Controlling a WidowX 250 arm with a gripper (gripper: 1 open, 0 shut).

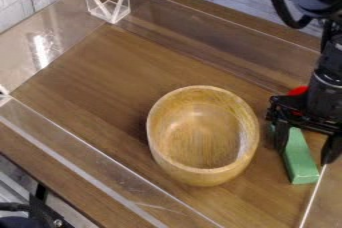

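A green rectangular block (299,164) lies at the right of the table, beside a wooden bowl (201,137), which is empty. My black gripper (301,137) is at the right edge, low over the upper end of the green block, its fingers apart. Behind the gripper a red round object (297,93) is mostly hidden.
Clear plastic barriers (107,7) edge the table along the back and left. The left of the wooden table (100,92) is clear. A white board stands behind the back edge.
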